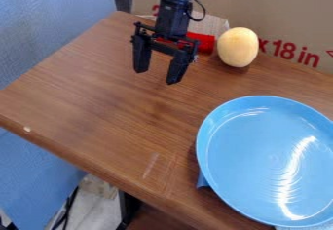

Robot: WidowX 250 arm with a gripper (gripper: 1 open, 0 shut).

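Note:
My black gripper (159,60) hangs over the back of the wooden table (92,102), open, its two fingers apart with nothing seen between them. Behind it, partly hidden by it, lies a red object (202,42) with a pale part. A pale yellow, egg-shaped object (239,47) stands just to its right. A large blue plate (267,161) fills the lower right of the table.
A cardboard panel (289,19) closes off the back. A blue surface (39,54) borders the table on the left. The left and middle of the table are clear. Cables and a white item lie below the front edge.

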